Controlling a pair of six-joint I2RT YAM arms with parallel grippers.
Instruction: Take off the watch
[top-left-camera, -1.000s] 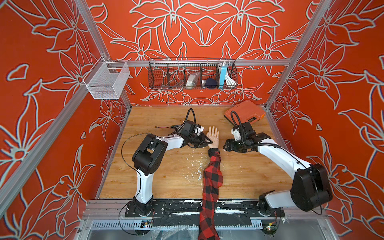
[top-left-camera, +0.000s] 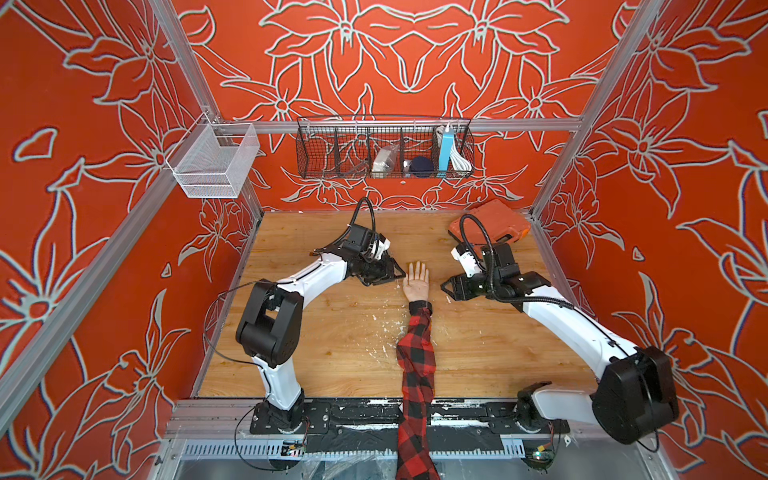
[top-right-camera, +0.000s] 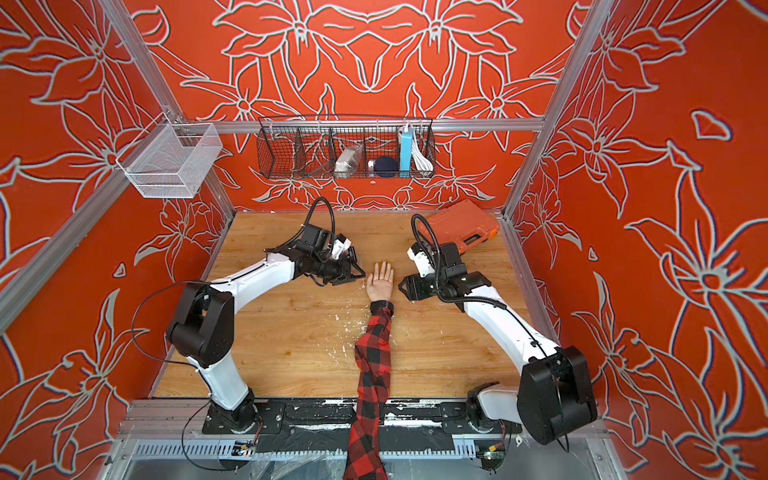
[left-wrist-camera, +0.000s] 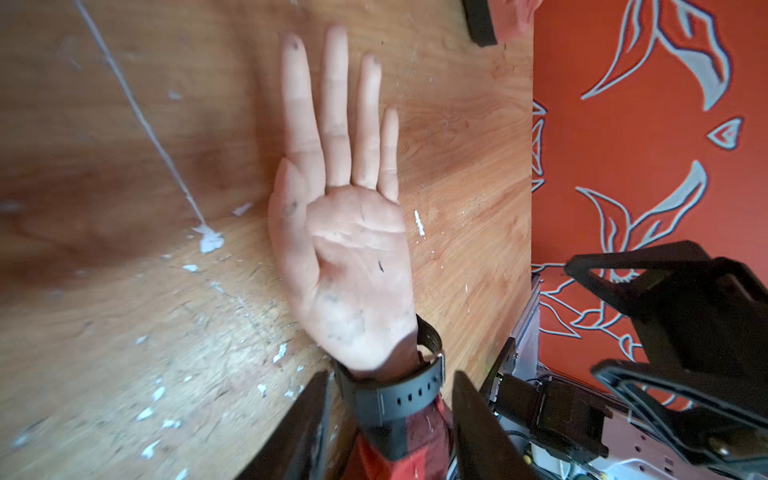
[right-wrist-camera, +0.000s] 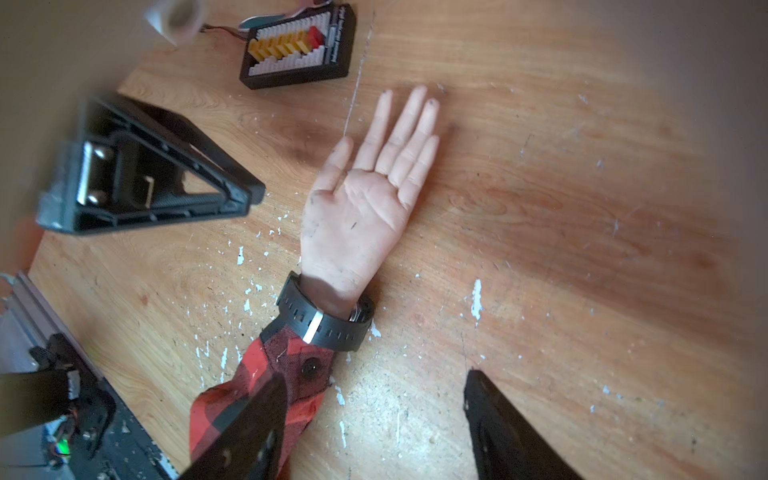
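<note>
A dark strap watch (right-wrist-camera: 321, 321) is closed round the wrist of a palm-up artificial hand (right-wrist-camera: 352, 220) in a red plaid sleeve. Its perforated strap and light metal keeper show in the right wrist view; the watch (left-wrist-camera: 392, 397) also shows in the left wrist view, low between the fingers. My left gripper (top-left-camera: 401, 276) hovers left of the hand, open, apart from the watch. To the right of the hand my right gripper (top-left-camera: 448, 291) has its fingers (right-wrist-camera: 500, 428) parted, nothing between them. The watch face is hidden beneath the wrist.
An orange case (top-left-camera: 500, 220) lies at the back right of the table. A black connector board (right-wrist-camera: 298, 48) lies beyond the hand on the left side. Wire baskets (top-left-camera: 384, 150) hang at the back, and the table front is clear beside the sleeve.
My left gripper has drawn back leftward from the hand. The right gripper has shifted slightly and its fingers look wider apart. The hand and sleeve have swung a little to the left.
</note>
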